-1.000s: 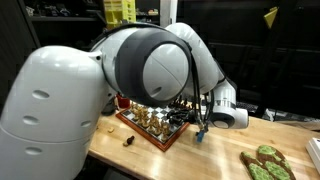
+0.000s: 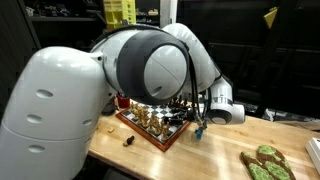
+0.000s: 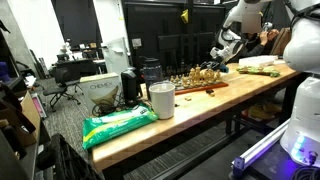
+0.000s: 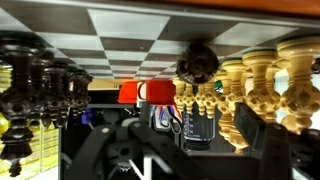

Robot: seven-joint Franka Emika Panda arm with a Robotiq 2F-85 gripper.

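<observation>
A chessboard (image 2: pixel 150 106) with a reddish-brown frame lies on the wooden table, carrying light pieces (image 2: pixel 150 124) along its near side. In the wrist view, dark pieces (image 4: pixel 65 88) line the left and light pieces (image 4: pixel 240 90) the right. One dark piece (image 4: pixel 197 63) stands apart from the dark rows, close to the light ones. My gripper (image 2: pixel 200 131) is low at the board's right side. Seen from the wrist, its dark fingers (image 4: pixel 270 148) are spread apart, and no piece shows gripped between them. The exact fingertip contact is hard to make out.
A green mottled item (image 2: pixel 267 163) lies on the table's right, with a white box edge beyond. Small loose items, including a dark one (image 2: pixel 129 141), rest in front of the board. A green bag (image 3: pixel 118 124) sits at the table's near end in exterior view 2. Bare wood lies right of the gripper.
The wrist and gripper have shifted very slightly to the left in exterior view 1. The board and the pieces visible there look unchanged.
</observation>
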